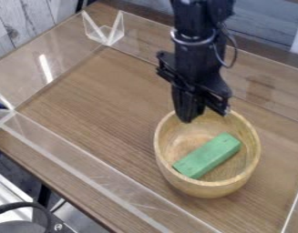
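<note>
My black gripper [188, 101] hangs above the back-left rim of a round wooden bowl [177, 181], pointing down, shut with nothing visible between its fingers. A green bar [207, 157] lies diagonally inside the bowl.
A small clear V-shaped piece [104, 27] stands at the back left. The wooden table [78, 118] is otherwise clear on the left and in the middle. A dark coiled object [20, 218] is at the front-left corner.
</note>
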